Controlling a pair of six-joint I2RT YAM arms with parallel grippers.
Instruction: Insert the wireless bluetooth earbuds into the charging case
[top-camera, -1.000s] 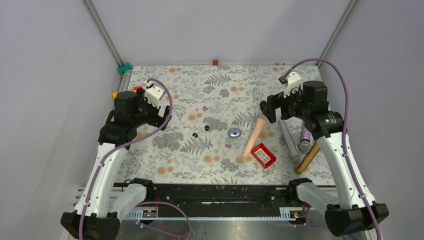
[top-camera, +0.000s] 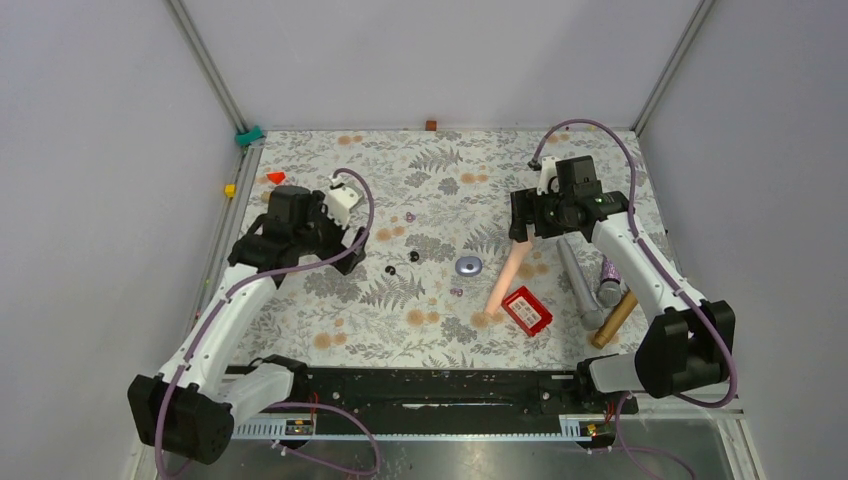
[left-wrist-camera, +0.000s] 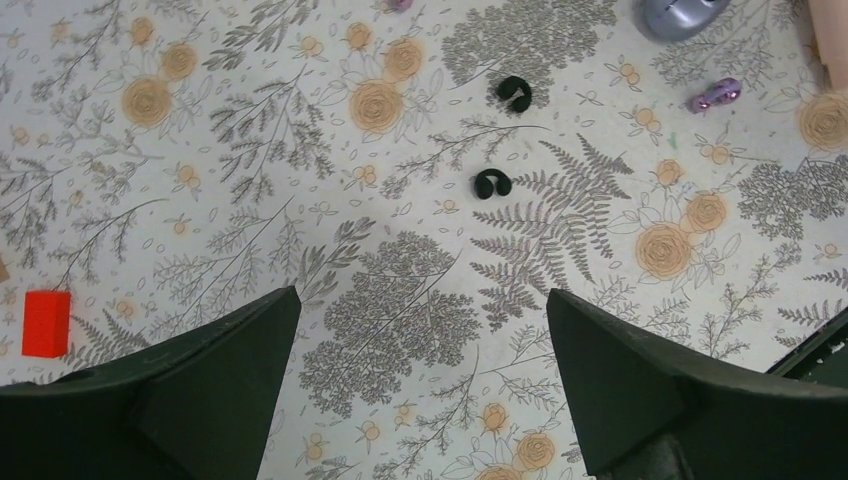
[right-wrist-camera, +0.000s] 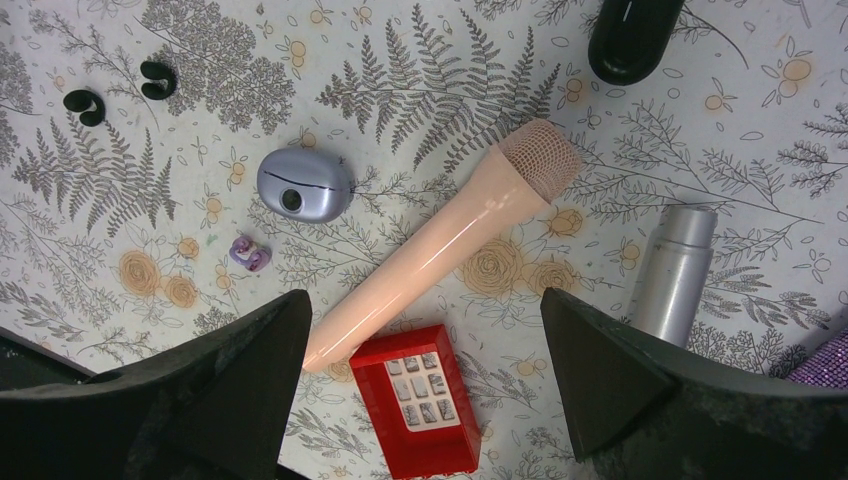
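Two black C-shaped earbuds lie apart on the patterned cloth: one earbud (left-wrist-camera: 492, 184) nearer the front, the other earbud (left-wrist-camera: 515, 94) a little behind and to its right. To their right rests the grey-blue oval charging case (right-wrist-camera: 304, 185), its lid closed, a dark round spot on its side. My left gripper (top-camera: 355, 248) is open and empty, above the cloth left of the earbuds. The right gripper (top-camera: 522, 215), also open with nothing between its fingers, hovers over the head end of a pink microphone, right of the case.
The pink microphone (right-wrist-camera: 420, 255) and a red box (right-wrist-camera: 418, 400) lie close to the case. Small purple pieces (right-wrist-camera: 249, 253) are scattered nearby. A black rounded object (right-wrist-camera: 632, 40), a silver bottle (right-wrist-camera: 676, 275) and a gold tube (top-camera: 615, 320) sit on the right. Cloth around the earbuds is mostly clear.
The left arm has moved right, toward the earbuds. The objects on the cloth have stayed put.
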